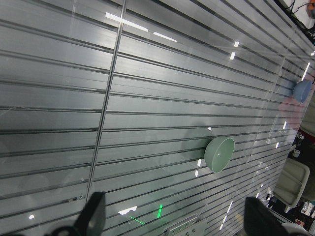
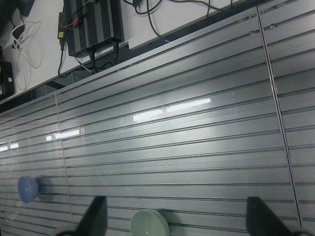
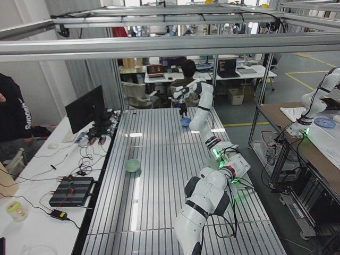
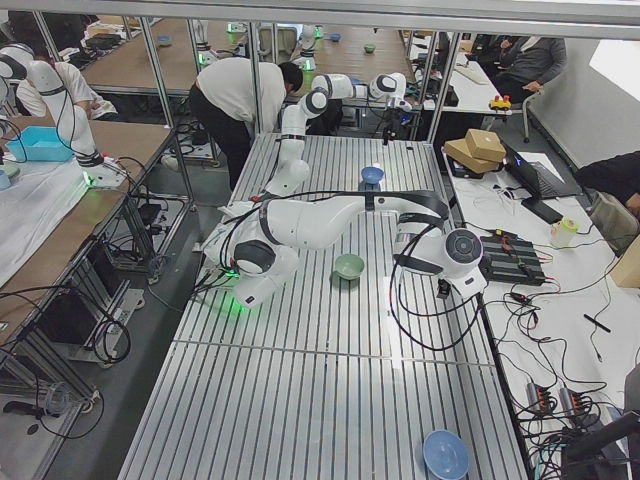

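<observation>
A green bowl point(image 3: 133, 166) point(image 4: 349, 267) point(image 1: 219, 154) point(image 2: 149, 223) rests on the slatted metal table near its middle. A blue bowl point(image 3: 185, 121) point(image 4: 371, 175) point(image 1: 302, 90) stands toward one end, and a second blue bowl point(image 4: 446, 455) at the other end in the camera right view. One gripper point(image 3: 182, 110) hangs high near the blue bowl in the camera left view. In both wrist views the dark fingertips stand wide apart at the bottom edge, nothing between them but table and bowls seen well below; both grippers are open.
A side desk point(image 3: 32, 223) with monitor, cables and black power units runs along the table. Aluminium frame posts and beams surround the cell. The table between the bowls is clear; people sit and stand beyond it.
</observation>
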